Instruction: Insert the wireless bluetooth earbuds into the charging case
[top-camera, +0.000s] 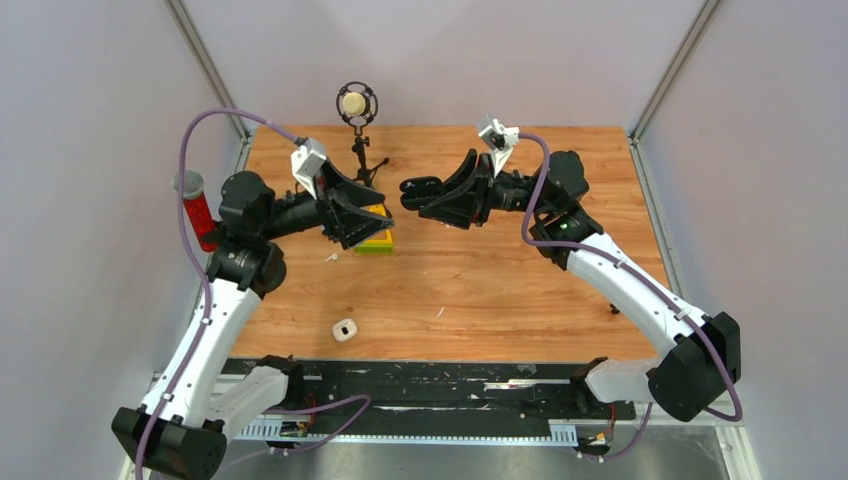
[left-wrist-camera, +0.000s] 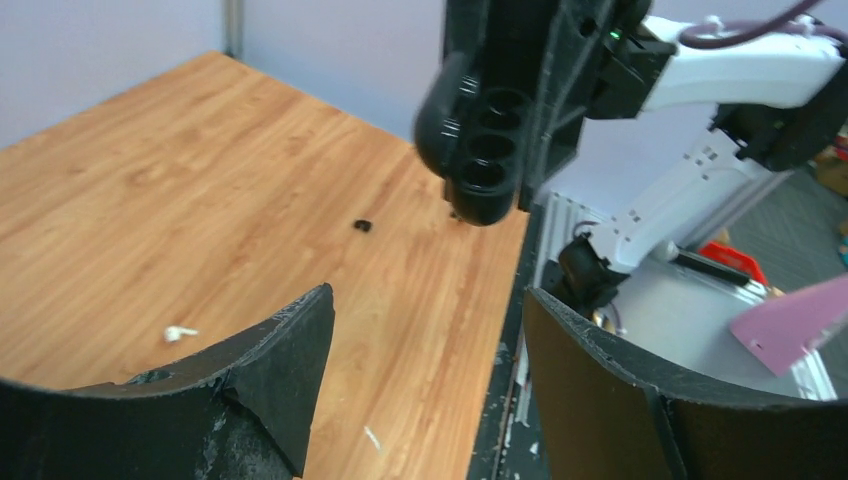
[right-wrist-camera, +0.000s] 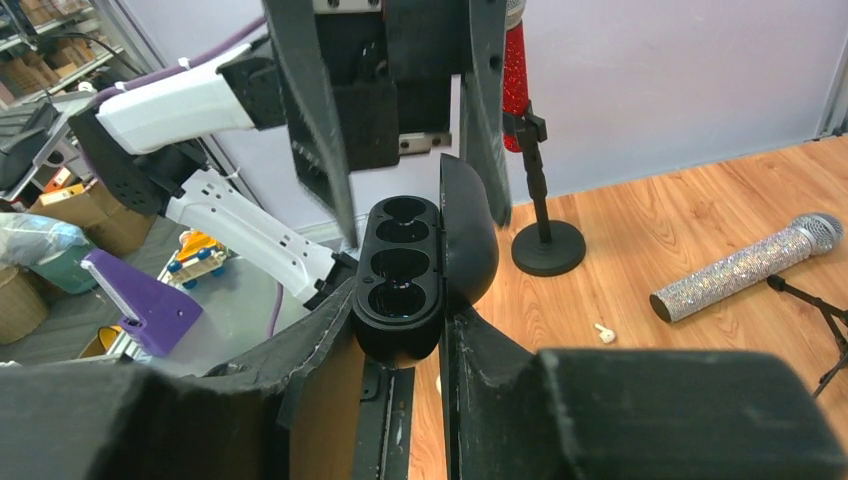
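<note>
My right gripper is shut on the black charging case (right-wrist-camera: 398, 325), held up above the table with its lid (right-wrist-camera: 466, 235) open. Its slots face up and look dark and empty, though their depths are hard to see. Opposite, my left gripper stands open, apart from the case (left-wrist-camera: 490, 160), with nothing between its fingers. On the table lies a small white piece (right-wrist-camera: 605, 333), perhaps an earbud; it also shows in the top view (top-camera: 332, 257). No earbud can be made out in the case.
A yellow-green stand (top-camera: 374, 246) is partly under the left gripper. A glittery microphone (right-wrist-camera: 745, 265), a red microphone (top-camera: 197, 205) on a stand and a round-headed microphone (top-camera: 356, 104) occupy the left and back. A white square (top-camera: 344, 330) lies at front left. The table's right half is mostly clear.
</note>
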